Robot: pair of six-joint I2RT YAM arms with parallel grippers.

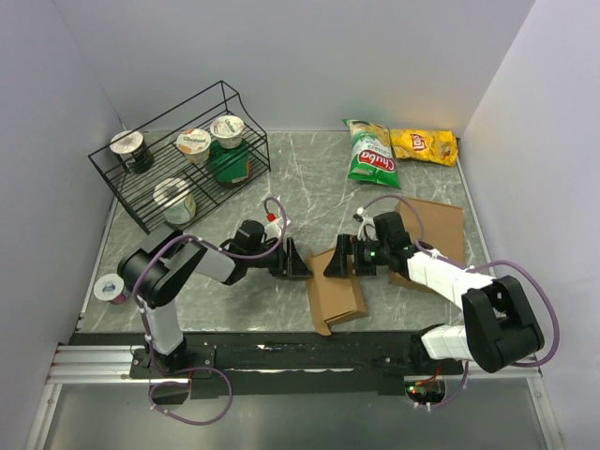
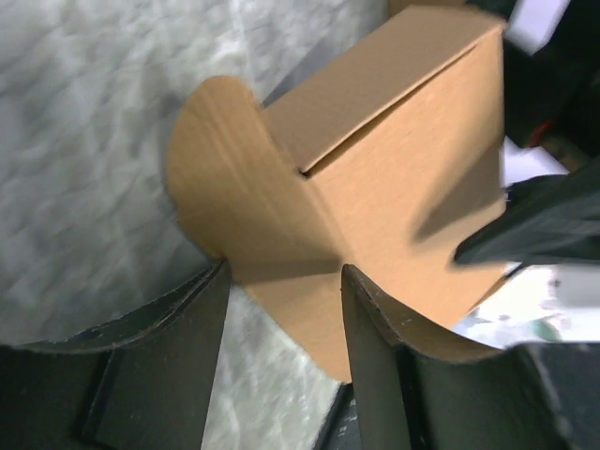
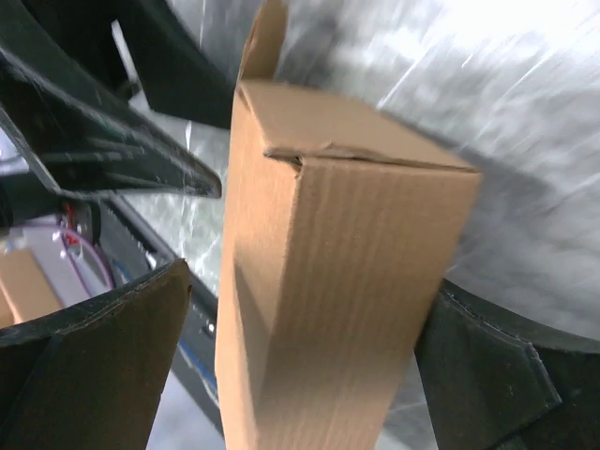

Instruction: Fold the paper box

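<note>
A brown cardboard box (image 1: 339,295) sits on the grey marble counter between my grippers, a flap (image 2: 234,178) standing at its edge on my left side. My left gripper (image 1: 298,267) is at that side, its fingertips (image 2: 202,309) closed in on the flap. My right gripper (image 1: 342,258) is over the box's other side; in the right wrist view the box (image 3: 347,262) fills the space between its open fingers, and the left gripper's dark fingers reach in at upper left.
A larger cardboard piece (image 1: 436,220) lies at the right, two snack bags (image 1: 373,150) at the back, and a wire rack (image 1: 206,187) with tubs at back left. A small tub (image 1: 111,289) stands front left.
</note>
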